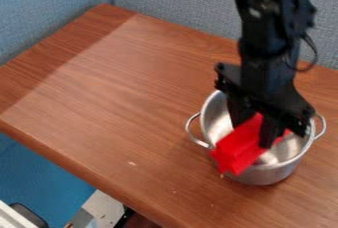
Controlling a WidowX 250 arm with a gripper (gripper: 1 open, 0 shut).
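My gripper [260,123] is low over a steel pot [278,171] on the right side of the wooden table, shut on a red block [240,148]. The block is tilted and held over the pot's opening, partly hiding the interior and the near rim. The pot has two loop handles. The block does not touch the pot's bottom.
The wooden table [106,94] is clear to the left and behind. Blue padded walls stand at the back and left. A blue floor and some hardware show below the table's lower left edge.
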